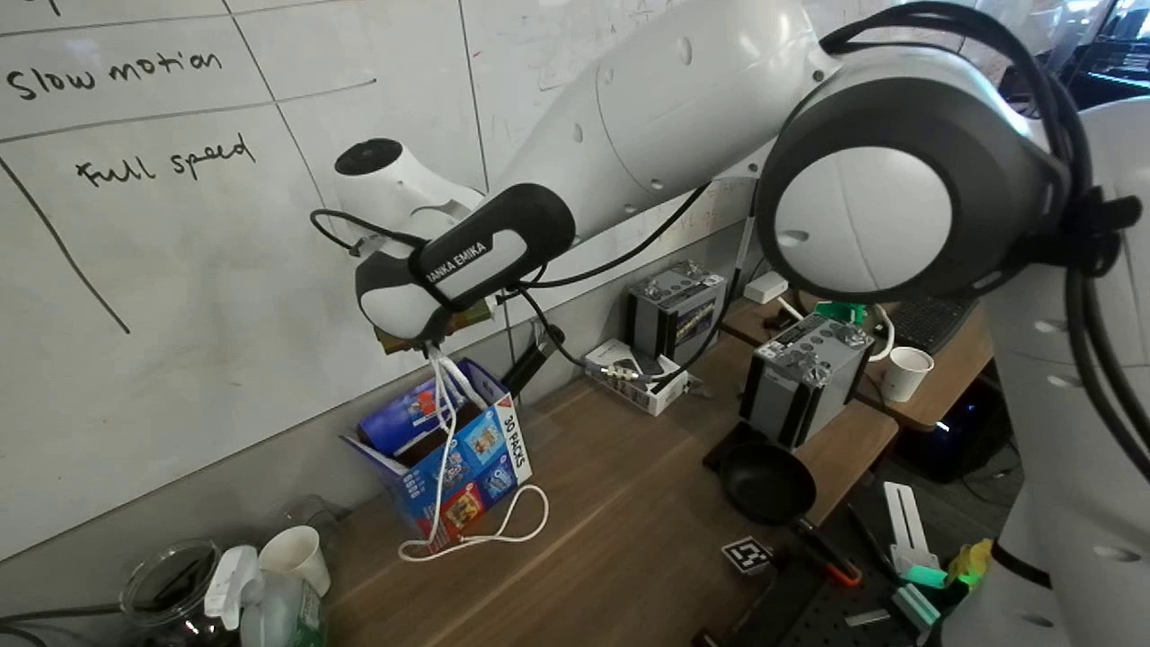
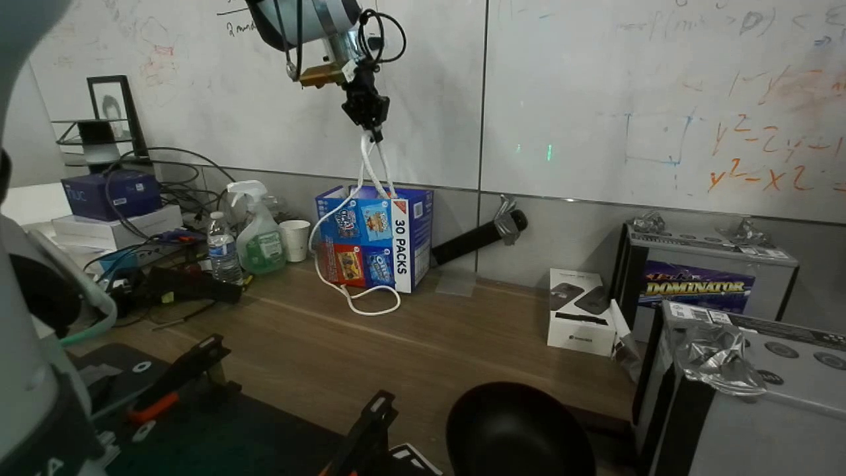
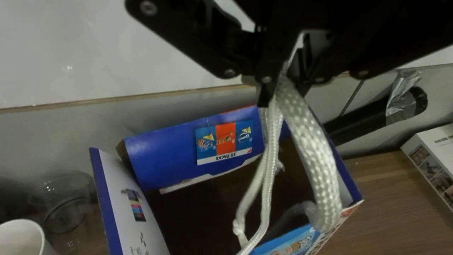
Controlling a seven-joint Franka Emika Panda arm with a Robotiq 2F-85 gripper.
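Observation:
My gripper [image 2: 376,136] is above the open blue snack box [image 2: 354,238], shut on a white rope [image 3: 311,144]. The wrist view shows the rope running down from the fingertips: a thick braided length bends at the box's near right rim, and thinner strands with a knot hang over the opening. From outside, one strand drapes over the printed front and ends in a loop [image 1: 528,523] on the table. The box stands against the wall with its flaps raised. Its dark inside is only partly visible. The robot's wrist hides the fingers in the first exterior view.
Left of the box stand a paper cup [image 2: 295,239], a spray bottle [image 2: 260,238] and a water bottle [image 2: 223,250]. A black bar [image 2: 476,238] leans at its right. A white phone box [image 2: 581,313], batteries and a black pan [image 2: 519,436] lie farther right. The middle tabletop is clear.

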